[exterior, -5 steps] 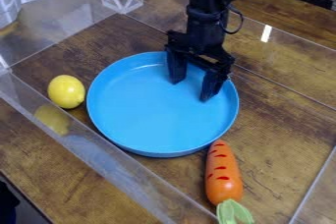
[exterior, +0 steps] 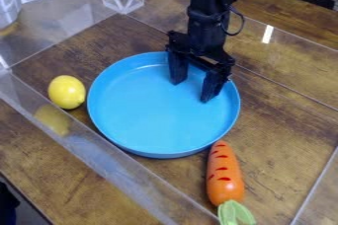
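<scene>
My black gripper (exterior: 193, 77) is lowered over the back part of a round blue plate (exterior: 152, 117), its two fingers spread open with nothing seen between them. A yellow lemon (exterior: 67, 92) lies left of the plate. An orange toy carrot (exterior: 223, 175) with a pale green top lies at the front right, outside the plate.
The plate stands on a wooden surface (exterior: 284, 120) inside a clear-walled enclosure, with a transparent edge running diagonally across the lower left. Bare wood is free to the right of the plate and at the back left.
</scene>
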